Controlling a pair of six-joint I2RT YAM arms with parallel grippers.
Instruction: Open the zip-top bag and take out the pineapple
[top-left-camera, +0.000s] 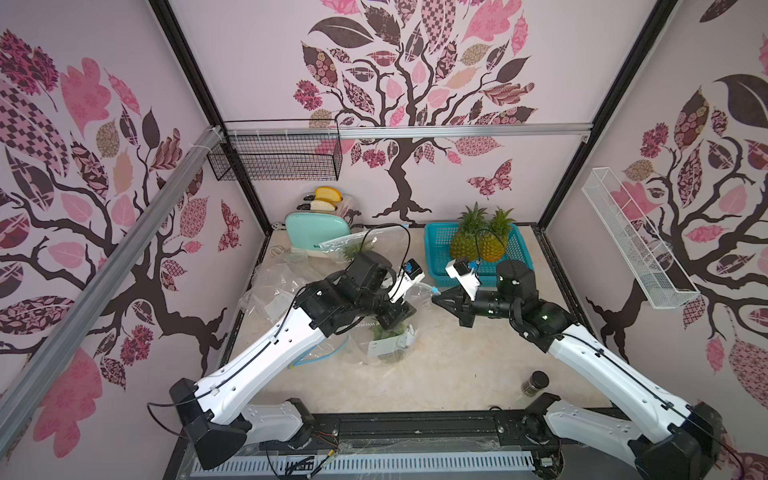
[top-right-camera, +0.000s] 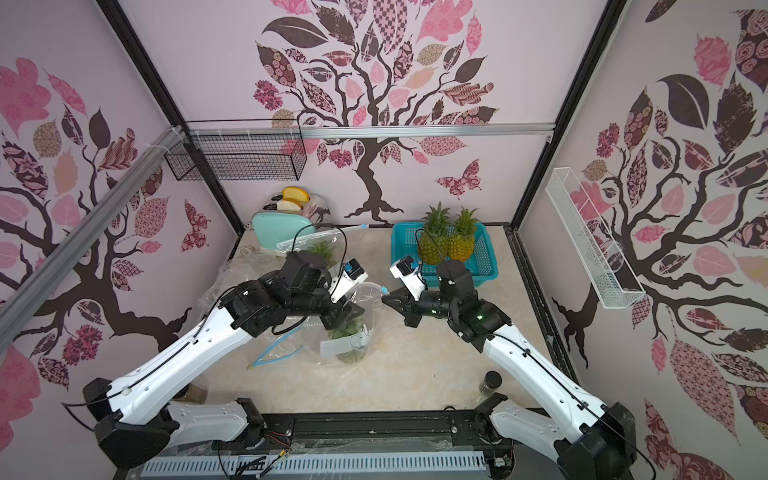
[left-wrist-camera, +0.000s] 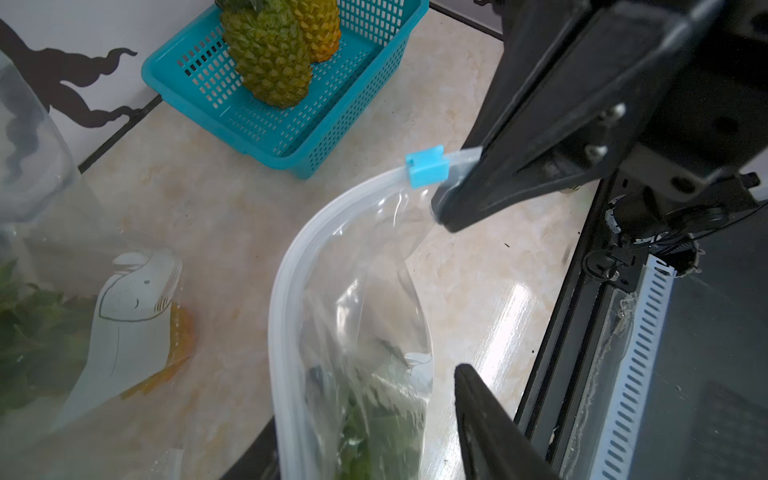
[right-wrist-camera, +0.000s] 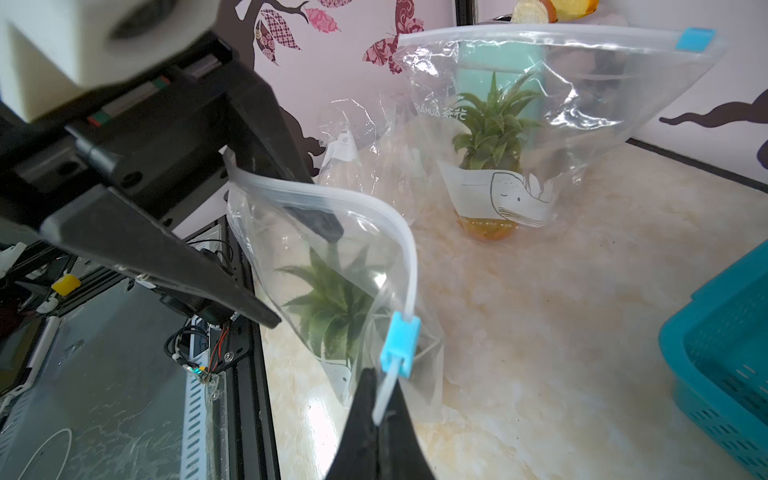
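A clear zip top bag (right-wrist-camera: 376, 240) stands on the table with a leafy green pineapple (right-wrist-camera: 332, 304) inside it. Its white zip strip (left-wrist-camera: 288, 272) curves along the top, with a blue slider (left-wrist-camera: 427, 166) near one end. My right gripper is shut on that strip's end, just past the slider. The left gripper stands with its fingers apart over the bag; part of the strip passes close by one of its fingers (left-wrist-camera: 264, 456). I cannot tell whether the zip's two sides are parted.
Another zip bag (right-wrist-camera: 552, 104) with a pineapple stands behind. The teal basket (top-left-camera: 436, 268) at the back right holds two pineapples (top-left-camera: 466, 236). More clear plastic (top-left-camera: 272, 292) and a slider bag edge (top-right-camera: 276, 348) lie left. A small jar (top-left-camera: 536, 382) stands front right; the front middle is clear.
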